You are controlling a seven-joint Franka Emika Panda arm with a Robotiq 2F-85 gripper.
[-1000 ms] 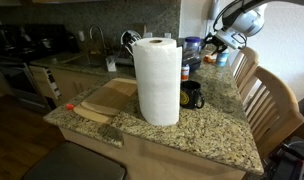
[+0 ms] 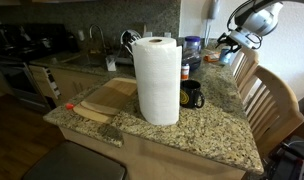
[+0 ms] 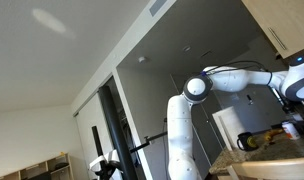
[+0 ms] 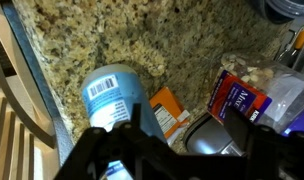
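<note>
In the wrist view my gripper is open over the counter, its dark fingers spread apart. A light-blue container [image 4: 110,98] with a white barcode label lies by the left finger, which hides part of it. Between the fingers, an orange packet [image 4: 167,108] shows below on the granite, along with a dark rounded item [image 4: 207,135]. Nothing is gripped. Exterior view 1 has the gripper [image 2: 228,43] at the far end of the counter, just above the blue container [image 2: 225,57].
A clear bag with a red and blue label [image 4: 240,97] lies beside the right finger. Wooden chairs [image 2: 264,95] line the counter's right side. A paper towel roll [image 2: 157,85] and black mug [image 2: 192,96] stand nearer. Right of the mug, the granite [image 2: 224,115] is bare.
Over the last second my gripper has shifted to the right at the counter's far end, towards the blue container's side. The nearer counter items have stayed put.
</note>
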